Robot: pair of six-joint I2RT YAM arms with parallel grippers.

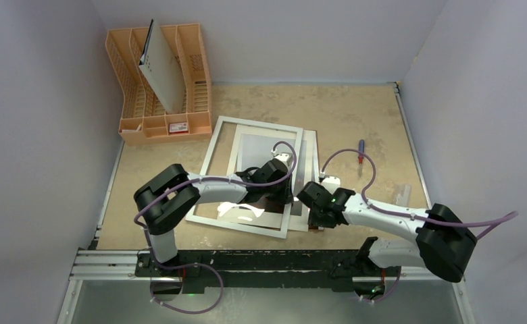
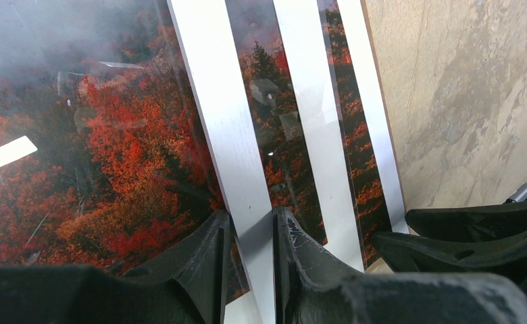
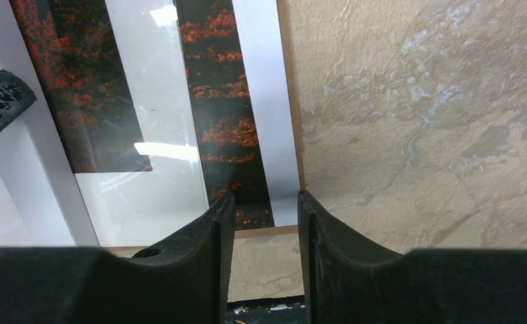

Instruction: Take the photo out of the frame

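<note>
A white frame (image 1: 213,145) lies over stacked glazed sheets with autumn-forest photos (image 2: 132,155), offset toward the right. My left gripper has its fingertips on either side of the frame's right white bar (image 2: 217,81); whether they grip it I cannot tell. My right gripper is low at the near right corner of the stack, its part-open fingertips at the outer white strip (image 3: 267,101) and dark photo edge. Contact there is unclear.
An orange organiser (image 1: 132,101) with a white binder stands at the back left. A screwdriver (image 1: 361,152) and a clear piece (image 1: 401,194) lie at the right. The back middle of the board is free.
</note>
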